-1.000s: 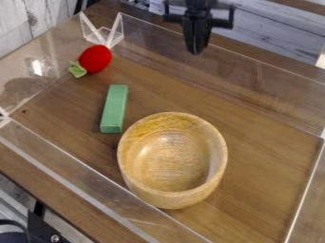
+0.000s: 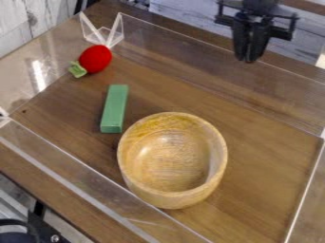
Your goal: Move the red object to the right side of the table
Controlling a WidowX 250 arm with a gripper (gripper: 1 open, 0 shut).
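Observation:
Toward the far left of the table lies a red object (image 2: 95,58), round like a strawberry or tomato, with a green end facing the lower left. My dark gripper (image 2: 248,57) hangs at the far edge, right of centre, well away from the red object. Its fingers are small and dark here, so how far apart they stand does not show. No object is visible at the fingertips.
A green block (image 2: 114,109) lies left of centre. In front of it stands a wooden bowl (image 2: 173,159), empty. A white wire-like stand (image 2: 103,30) is behind the red object. Clear walls border the table; its right side is bare.
The gripper has moved to the right along the far edge and a little lower in view. The red object, green block and bowl have stayed in place.

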